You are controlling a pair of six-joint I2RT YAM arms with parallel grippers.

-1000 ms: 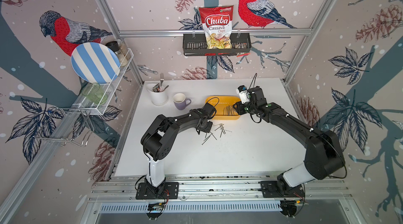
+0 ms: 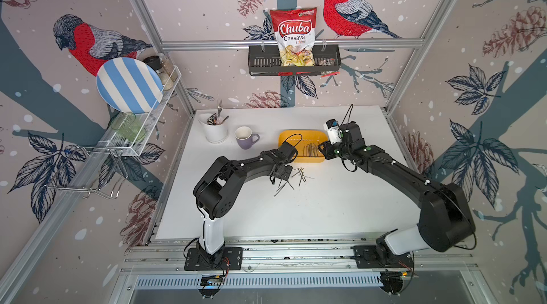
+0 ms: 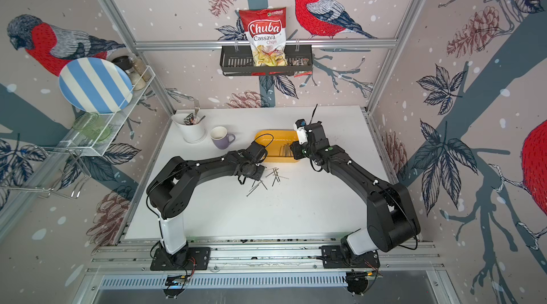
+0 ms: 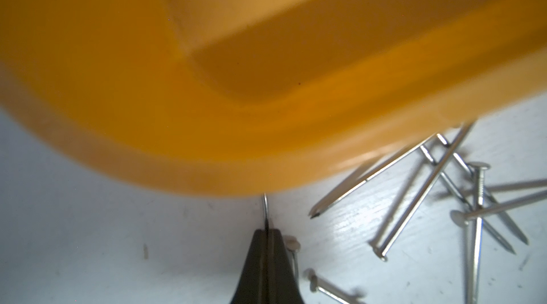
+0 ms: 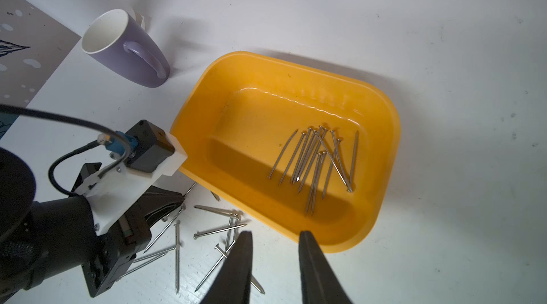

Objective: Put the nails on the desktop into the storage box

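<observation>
The yellow storage box (image 5: pixel 222 84) holds several nails (image 5: pixel 310 158) toward its right end. Outside its near side, more loose nails (image 5: pixel 222 247) lie scattered and crossed on the white desk. My left gripper is shut, low at the desk beside the box's rim (image 4: pixel 239 176). One thin nail (image 4: pixel 265 206) runs from its fingertips toward the rim; whether the fingers pinch it, I cannot tell. Another nail (image 4: pixel 292 244) lies close by the right finger. Part open and empty, my right gripper hangs above the box's near right side.
A purple mug (image 5: pixel 134 56) stands to the left behind the box, with a white utensil holder (image 2: pixel 213 130) farther left. The left arm (image 5: pixel 51 235) lies over the near left side of the nails. Free desk spreads to the right and in front.
My left gripper has shifted slightly right and nearer over the loose nails. The right arm has moved a little right and toward the front. The nails in the box look unchanged.
</observation>
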